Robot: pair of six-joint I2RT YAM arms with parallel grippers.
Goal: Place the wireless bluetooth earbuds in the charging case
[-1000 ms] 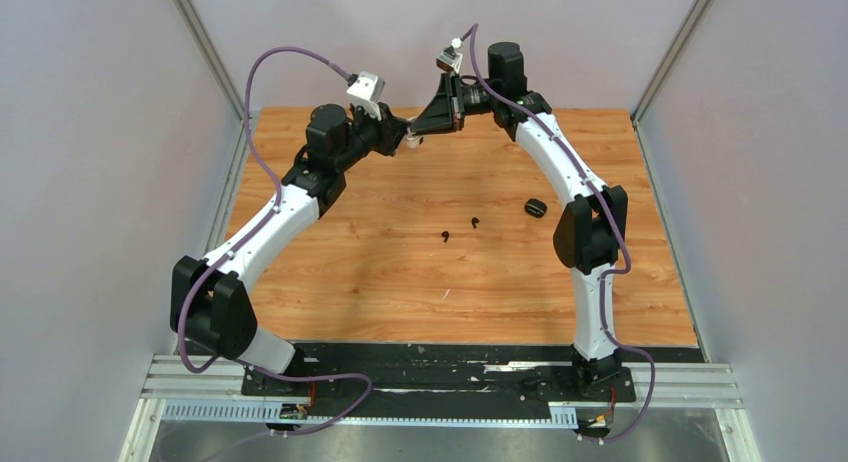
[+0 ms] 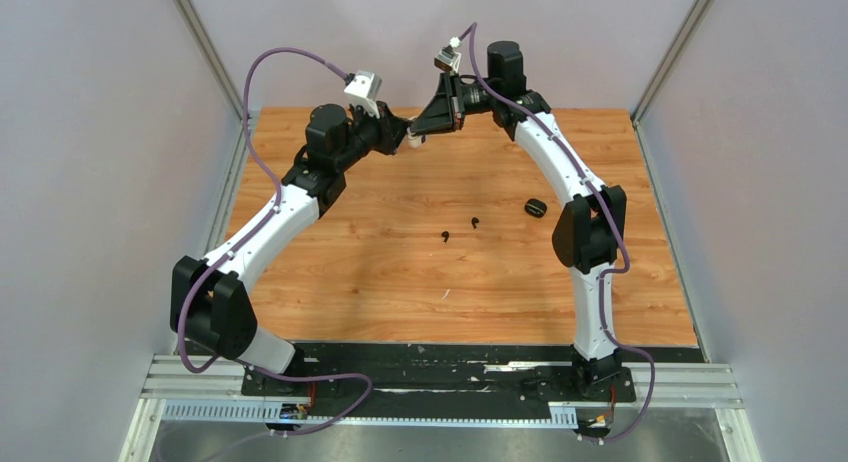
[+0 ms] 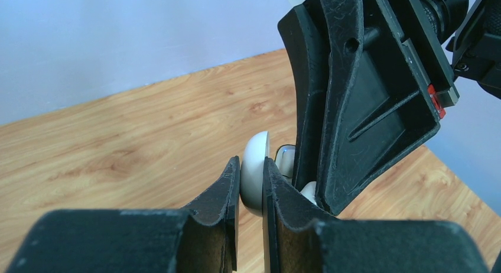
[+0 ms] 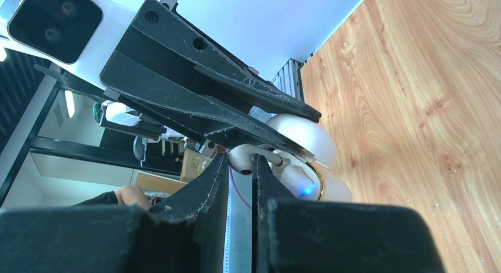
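In the top view, my left gripper (image 2: 398,132) and right gripper (image 2: 420,127) meet above the back of the table. The left fingers are shut on the white charging case, whose open lid (image 4: 301,137) and blue-lit interior show in the right wrist view. An earbud (image 4: 295,178) sits in the case. My right gripper is shut on a white earbud (image 4: 242,158), held at the case opening with its stem pointing into it; whether it is seated I cannot tell.
Two small black pieces (image 2: 445,236) and a black oval case (image 2: 535,208) lie on the wooden table (image 2: 400,282). Walls border the table at the back and sides; the front half is clear.
Both arms have stayed almost still over the last second; at most a very slight shift at the grippers.
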